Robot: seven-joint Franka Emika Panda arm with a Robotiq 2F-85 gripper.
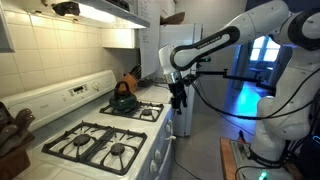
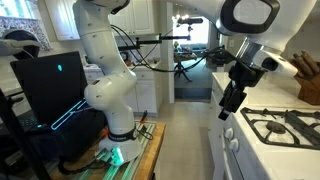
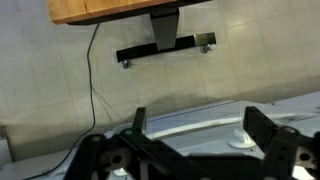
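Note:
My gripper (image 1: 179, 102) points down beside the front edge of the white stove (image 1: 115, 122), with its fingers open. Nothing shows between the fingers in the wrist view, where the gripper hangs over bare floor and the stove's front edge. A dark green kettle (image 1: 124, 99) sits on the far burners, apart from the gripper. Black grates (image 1: 98, 146) cover the nearer burners. Seen from the other side, the gripper (image 2: 228, 113) is close to the stove front; any contact there cannot be made out.
Knobs (image 2: 228, 133) stick out along the stove front. A wooden-topped robot stand (image 3: 95, 8) faces the stove across open floor (image 3: 80, 75). A black cable (image 3: 94, 95) lies on that floor. The range hood (image 1: 100, 12) overhangs the stove, and utensils (image 1: 15, 130) stand at the near left.

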